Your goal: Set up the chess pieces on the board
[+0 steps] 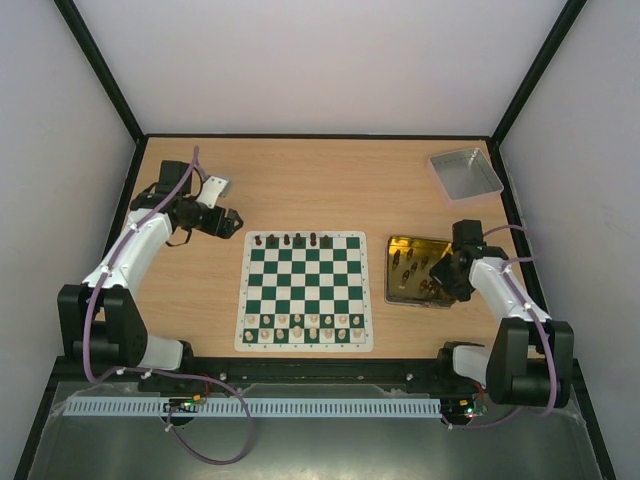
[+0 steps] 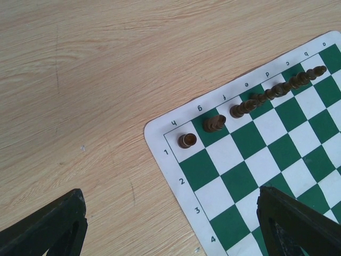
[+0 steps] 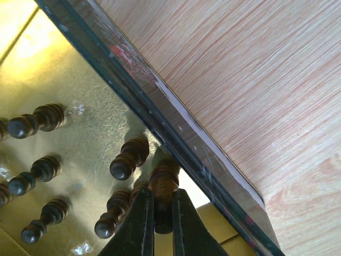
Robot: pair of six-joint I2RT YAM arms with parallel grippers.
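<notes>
Inside the brass-coloured tray, my right gripper is shut on a dark brown chess piece [image 3: 164, 178] with a carved, knight-like head. The piece is close to the tray wall, its base low near the tray floor. Several dark pawns [image 3: 130, 157] stand around it. On the green and white board [image 1: 305, 282], several dark pieces [image 2: 215, 123] line the far row from the h corner, while its two rightmost squares in the top view are bare. Light pieces [image 1: 297, 332] fill two near rows. My left gripper hangs open and empty, left of the board.
The tray's raised wall [image 3: 160, 128] runs right beside the right fingers. A clear empty bin [image 1: 466, 175] sits at the back right. Bare table [image 1: 300, 185] lies behind the board and between board and tray.
</notes>
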